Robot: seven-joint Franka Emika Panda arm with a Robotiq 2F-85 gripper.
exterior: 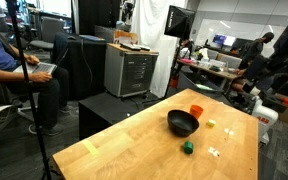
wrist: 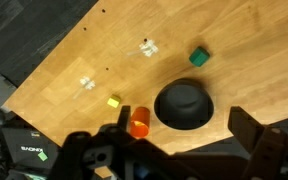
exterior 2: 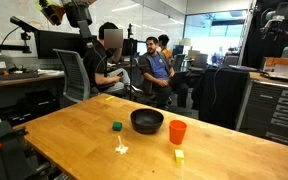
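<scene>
My gripper is open above the table, and nothing is between its fingers. Below it in the wrist view, a round black bowl (wrist: 183, 104) stands on the wood, with an orange cup (wrist: 140, 122) beside it. A small green block (wrist: 199, 56) lies apart from the bowl, and a small yellow block (wrist: 113, 101) is near the cup. The second exterior view shows the bowl (exterior 2: 146, 121) between the green block (exterior 2: 117, 126) and the upright cup (exterior 2: 177, 131); the yellow block (exterior 2: 179, 156) is closer to that camera.
Small pale pieces (wrist: 144, 48) lie loose on the table (exterior: 124, 150). Much of the wooden top is bare. A dark cabinet (exterior: 127, 72) stands behind it, and a person with a laptop (exterior: 42, 75) sits to the left in the first exterior view.
</scene>
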